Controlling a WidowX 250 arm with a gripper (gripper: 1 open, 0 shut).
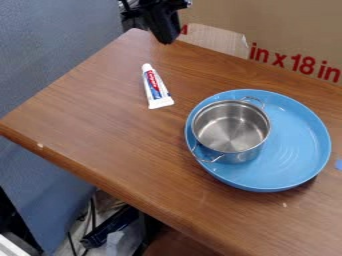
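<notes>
My gripper (163, 25) hangs at the top of the camera view, dark and partly cut off by the frame edge, above the back left of the wooden table (107, 130). Whether it is open or shut cannot be made out. A white tube of toothpaste (156, 86) lies below it on the table, apart from it. To the right, a steel pot (231, 127) with wire handles stands on a blue plate (301, 140).
A cardboard box (281, 30) with red print stands behind the table. A small blue piece (338, 164) is at the right edge. The table's left half is otherwise clear, with a drop beyond its left edge.
</notes>
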